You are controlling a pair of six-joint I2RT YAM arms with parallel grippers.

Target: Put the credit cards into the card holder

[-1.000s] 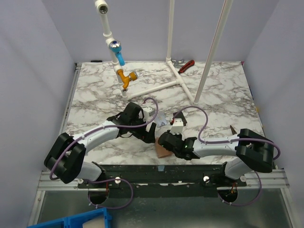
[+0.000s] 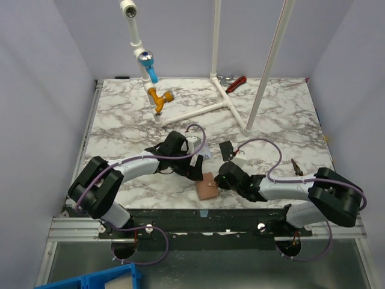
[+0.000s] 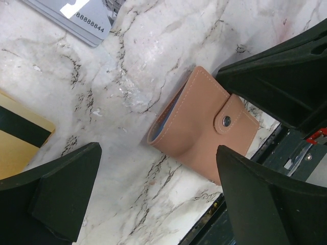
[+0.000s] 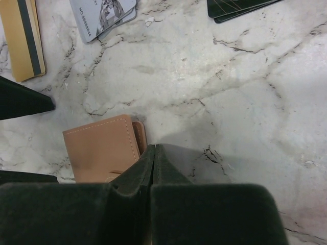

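Note:
The brown card holder point(image 2: 207, 189) lies near the table's front edge, its strap point(image 3: 234, 113) with the snap folded over its face. In the left wrist view its open edge gapes a little and something blue shows inside. My right gripper is shut with nothing between its fingers; the tips are at the holder's edge, beside the strap, which is outside them. Open and empty, my left gripper is by the holder's other side. Silver cards point(image 3: 92, 23), gold cards point(image 3: 20, 135) and dark green cards point(image 4: 242, 9) lie in separate stacks.
A white pipe frame point(image 2: 198, 112) with an orange tap point(image 2: 160, 100) stands behind the cards. A red-handled tool point(image 2: 236, 84) lies at the back. A blue bin point(image 2: 105, 278) is at the front left. The marble table is clear at far left, but a small dark object lies at right.
The right gripper has moved to the right, off the holder's face to its edge. The holder's edge now shows parted leaves. The left arm has shifted slightly right.

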